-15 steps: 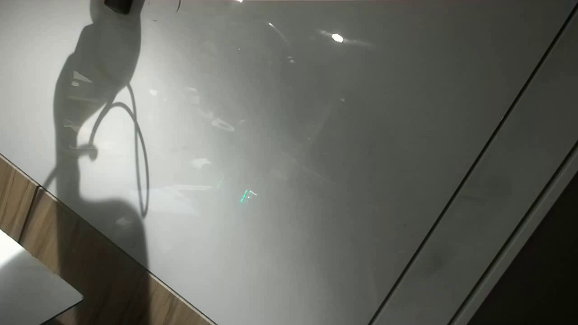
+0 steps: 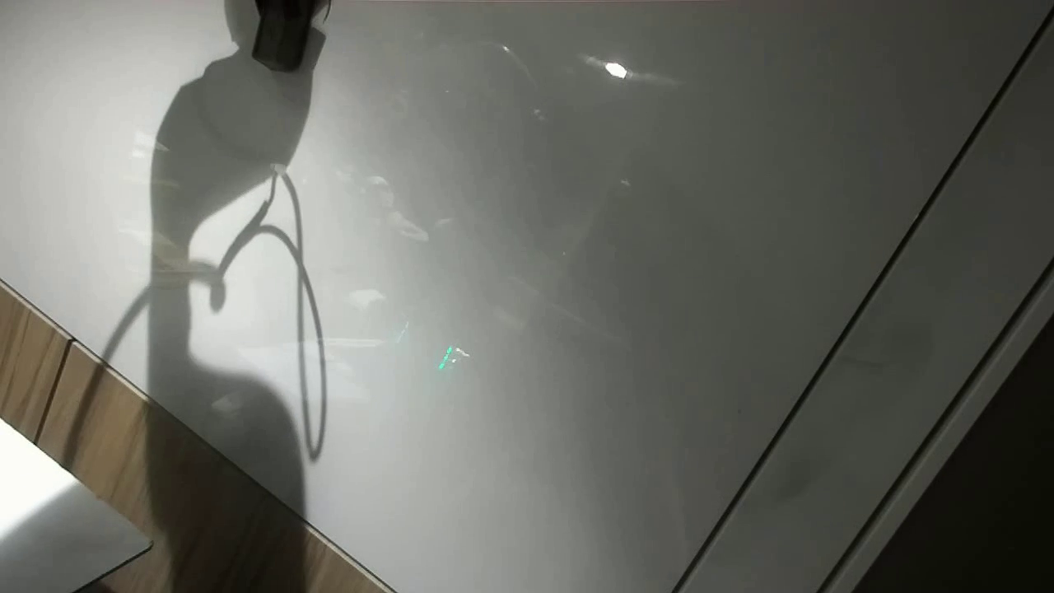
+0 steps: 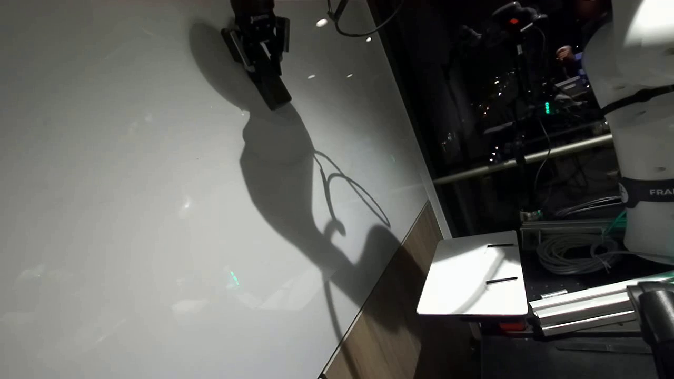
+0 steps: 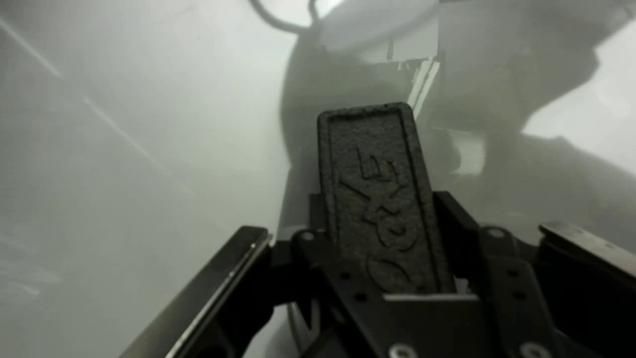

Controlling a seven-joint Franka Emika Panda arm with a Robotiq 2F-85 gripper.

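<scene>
A dark rectangular block (image 4: 381,191) with raised edges and faint lettering or marks on its face is held in my gripper, whose fingers close on its two long sides. In exterior view 2 the gripper (image 3: 262,53) is at the top, and the block (image 3: 275,93) sticks out below it over the glossy white surface (image 3: 114,189). Exterior view 1 shows only the dark block (image 2: 283,39) at the top edge. Whether the block touches the white surface cannot be told.
My arm's shadow with a cable loop falls across the white surface. A wooden strip (image 3: 395,284) borders it, and beyond stands a small white platform (image 3: 448,284) with two thin dark bars. Dark seams (image 2: 869,296) cross the surface at right. Its middle is bare apart from reflections.
In exterior view 1 the block has moved right and a little down, showing more of itself. The arm's shadow has shifted right with it.
</scene>
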